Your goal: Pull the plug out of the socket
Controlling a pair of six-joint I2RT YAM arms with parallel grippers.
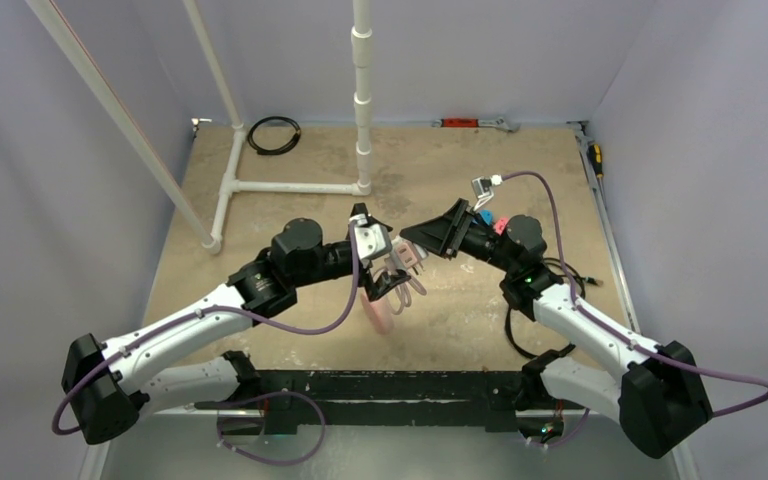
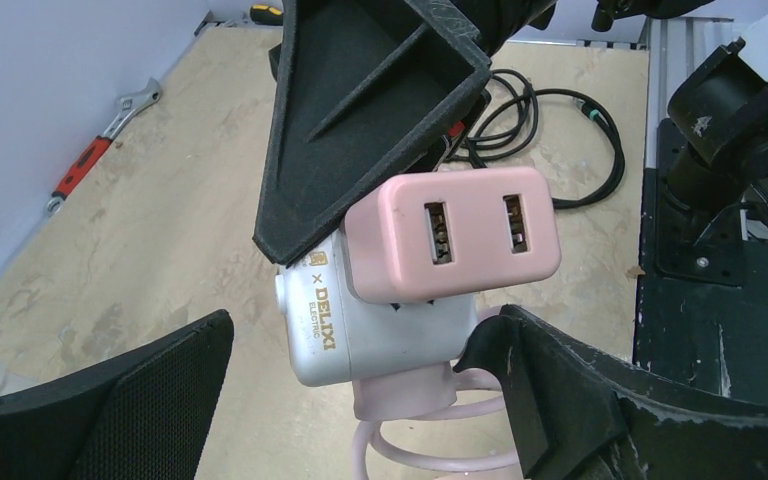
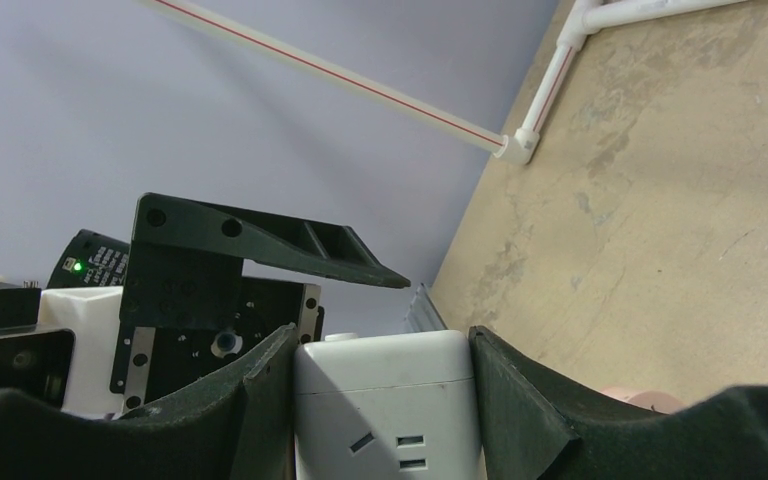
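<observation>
In the left wrist view, the white socket [image 2: 400, 335] with gold lettering is gripped by my right gripper, whose black finger [image 2: 360, 130] reaches down from above. The pink plug [image 2: 450, 235], with two USB ports facing the camera, sits against the socket's face. My left gripper is open, its fingers wide apart on either side of the socket and plug; its right-hand fingertip overlaps the socket's edge, and contact is unclear. In the right wrist view, my right gripper is shut on the socket's sides, and the left gripper's frame [image 3: 220, 290] looms close by.
A pale pink cord [image 2: 440, 460] hangs in loops under the socket, with a pink object [image 1: 377, 312] hanging from it in the air. White pipes [image 1: 295, 187] stand at the back left. A wrench [image 1: 470, 123] and black cables [image 1: 510, 330] lie near the edges.
</observation>
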